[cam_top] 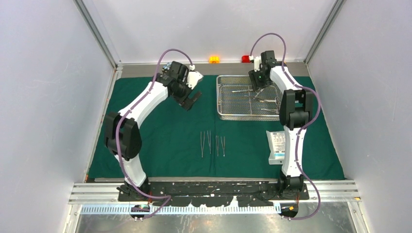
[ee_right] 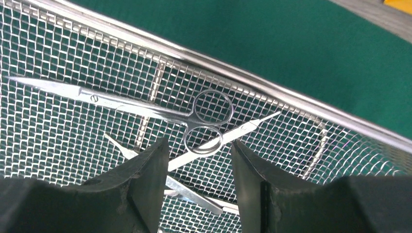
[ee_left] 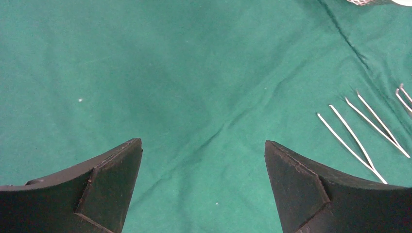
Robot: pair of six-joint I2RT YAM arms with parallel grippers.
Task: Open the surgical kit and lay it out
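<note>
The wire mesh tray (cam_top: pixel 233 111) stands at the back right with several steel instruments in it. Over its back part hangs my right gripper, open with nothing held; below its fingertips lie the ring handles of a pair of scissors (ee_right: pixel 141 109). A slim scalpel-like handle (ee_right: pixel 238 132) passes under the rings, and another flat instrument (ee_right: pixel 197 196) lies nearer, partly hidden by the gripper. My left gripper is open and empty above bare cloth, left of the tray. Tweezers (cam_top: pixel 202 144) and more tweezers (cam_top: pixel 221 145) lie in a row on the cloth.
Green cloth (cam_top: pixel 165 150) covers the table, with wide free room at left. A white packet (cam_top: pixel 277 143) lies front right, partly under the right arm. Small yellow (cam_top: pixel 214 59) and red blocks (cam_top: pixel 246 58) sit behind the back edge.
</note>
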